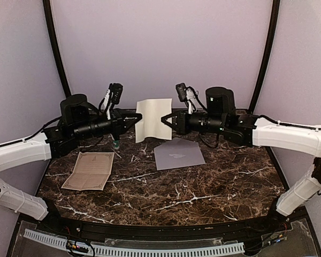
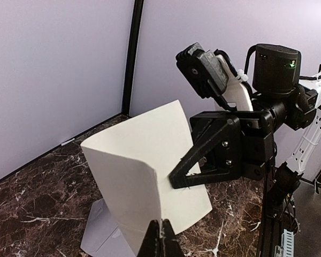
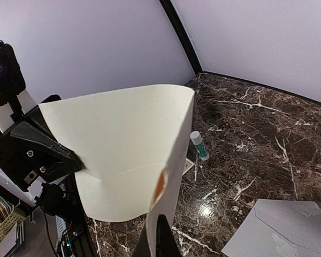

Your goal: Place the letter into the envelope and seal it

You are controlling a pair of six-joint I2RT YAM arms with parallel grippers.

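A cream sheet of paper, the letter (image 1: pixel 153 119), hangs upright in the air between my two grippers, bowed by their closeness. My left gripper (image 1: pixel 139 116) is shut on its left edge and my right gripper (image 1: pixel 163 120) is shut on its right edge. In the left wrist view the sheet (image 2: pixel 134 176) curves upward from the fingertips (image 2: pixel 162 227). From the right wrist the sheet (image 3: pixel 117 144) shows a faint crease. Below and slightly behind it, the grey envelope (image 1: pixel 179 156) lies on the table with its pointed flap spread out toward the back.
A printed brown sheet (image 1: pixel 89 171) with fold lines lies on the table at the left. Behind it stands a glue stick (image 3: pixel 200 145) with a white cap. The dark marble table (image 1: pixel 203 195) is clear in front and to the right.
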